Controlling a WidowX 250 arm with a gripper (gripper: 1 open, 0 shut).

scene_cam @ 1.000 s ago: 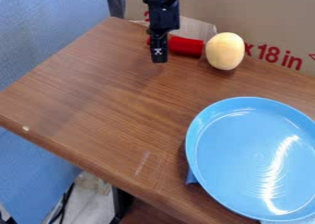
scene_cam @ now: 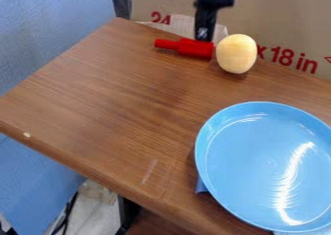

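Observation:
My black gripper (scene_cam: 204, 34) hangs at the top of the view, just above and behind a red cylindrical object (scene_cam: 185, 47) that lies on its side at the back of the wooden table. Its fingertips are small and dark, and I cannot tell how they stand. A pale yellow egg-shaped object (scene_cam: 237, 53) stands to the right of the red one. A large light blue plate (scene_cam: 246, 166) sits at the front right.
A cardboard box (scene_cam: 292, 26) with red print backs the table. The middle and left of the tabletop (scene_cam: 104, 103) are clear. Blue material (scene_cam: 39, 55) lies beyond the left edge.
My gripper has moved to the right and upward in the view, from in front of the red object to above and behind it. The objects on the table look unmoved.

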